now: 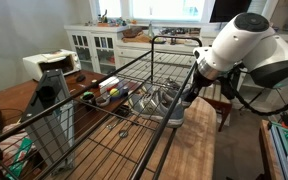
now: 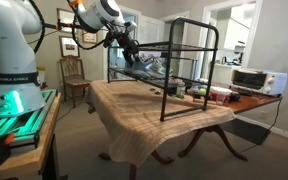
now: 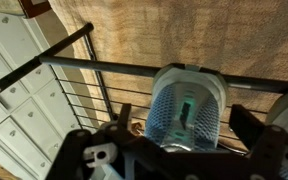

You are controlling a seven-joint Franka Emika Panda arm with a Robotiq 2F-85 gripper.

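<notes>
A grey shoe (image 3: 187, 105) with a pale sole edge sits on the black wire rack, between the two fingers of my open gripper in the wrist view. The fingers stand apart on either side of the shoe; whether either touches it I cannot tell. In exterior view 1 my gripper (image 1: 192, 84) is at the rack's right edge, right at a pair of grey shoes (image 1: 171, 106). Exterior view 2 has the gripper (image 2: 127, 50) at the rack's upper left, with the shoes (image 2: 151, 68) partly hidden by the bars.
The black rack (image 2: 165, 92) stands on a wooden table (image 2: 127, 125), its rails close around the shoes. Small colourful items (image 1: 109, 92) lie beyond the rack, near a white toaster oven (image 1: 58, 65). A beige cloth lies on the tabletop in front of the rack.
</notes>
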